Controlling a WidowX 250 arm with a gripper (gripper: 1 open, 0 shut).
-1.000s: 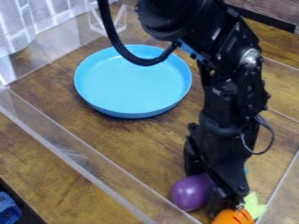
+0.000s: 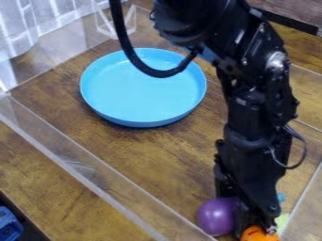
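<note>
The black gripper (image 2: 248, 202) is low at the bottom right of the camera view, over a round purple object (image 2: 217, 215) and an orange object (image 2: 259, 232) with some pale green beside it. It is shut, apparently on the purple object, though the dark fingers mostly hide the contact. A blue plate (image 2: 142, 85) lies empty at the upper left, apart from the gripper.
The wooden tabletop (image 2: 88, 151) is bare left of the arm except for the blue plate. A clear plastic edge runs diagonally along the lower left, with a dark blue item (image 2: 15, 224) in the corner beyond it.
The gripper and the purple object have shifted slightly right, and the gripper now covers more of the orange object.
</note>
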